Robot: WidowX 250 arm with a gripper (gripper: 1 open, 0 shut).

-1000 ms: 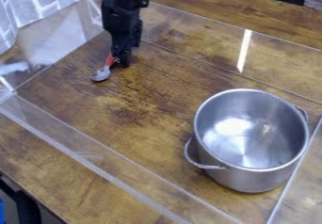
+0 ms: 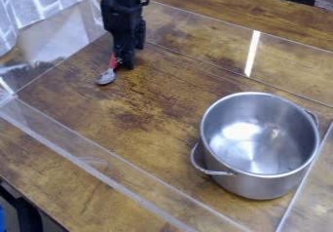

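Observation:
At the upper left of the camera view, the black gripper (image 2: 128, 58) reaches down to the wooden table, low over a utensil (image 2: 107, 76) with a silver head and a red handle. The handle runs up under the gripper, and whether the fingers hold it is too small to tell. A large steel pot (image 2: 258, 143) with side handles stands empty at the lower right.
The wooden table (image 2: 156, 114) is bare between the utensil and the pot. Clear plastic strips or edging run along its left, back and right. A pale, crinkled covering (image 2: 33, 31) lies at the upper left.

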